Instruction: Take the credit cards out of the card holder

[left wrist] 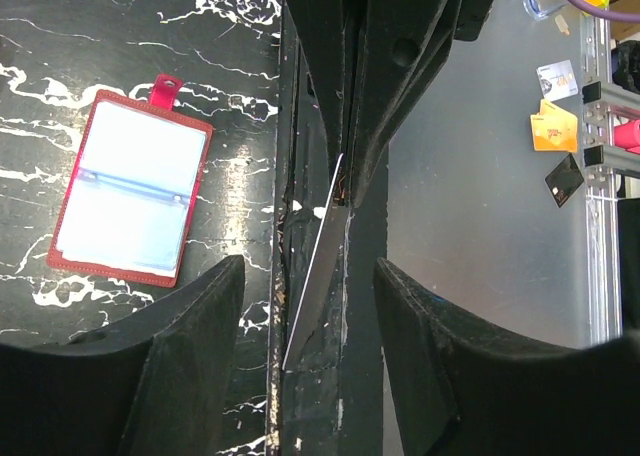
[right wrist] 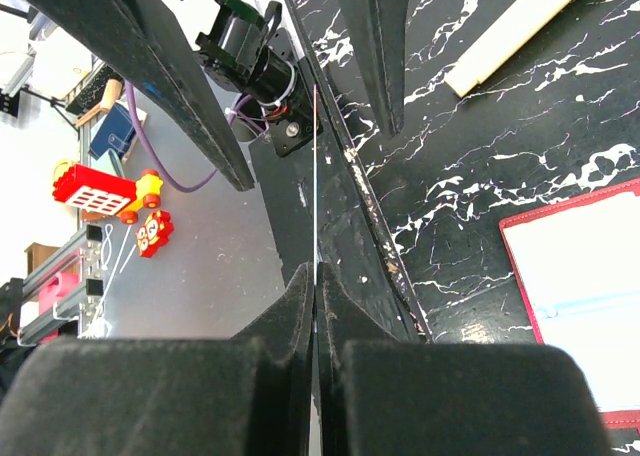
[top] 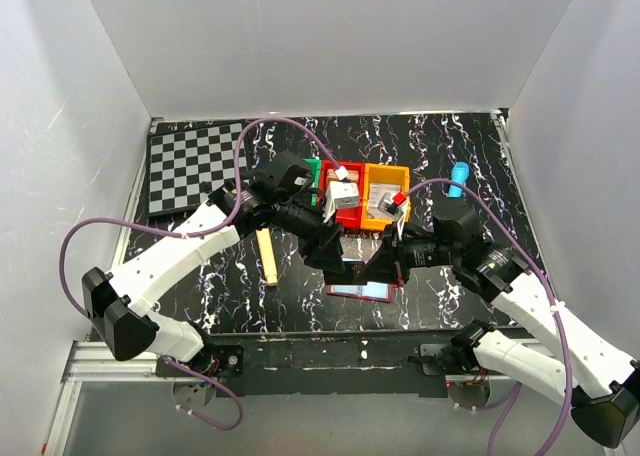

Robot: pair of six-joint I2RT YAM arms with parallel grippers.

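Observation:
A thin dark card (left wrist: 318, 276) stands nearly edge-on in both wrist views. My right gripper is shut on one end of it. My left gripper is open, its fingers apart on either side of the card's other end, and neither is clearly touching it. In the top view the two grippers meet over the table and mostly hide the card. Below them the red-edged card holder (left wrist: 130, 191) lies open and flat, its clear, pale pockets facing up and a red strap (left wrist: 165, 91) at one side.
Behind the grippers sit a green bin (top: 314, 171), a red bin (top: 349, 218) and an orange bin (top: 405, 171). A checkered board (top: 195, 166) lies at the back left, a cream stick (top: 266, 256) at left, a blue object (top: 460, 176) at right.

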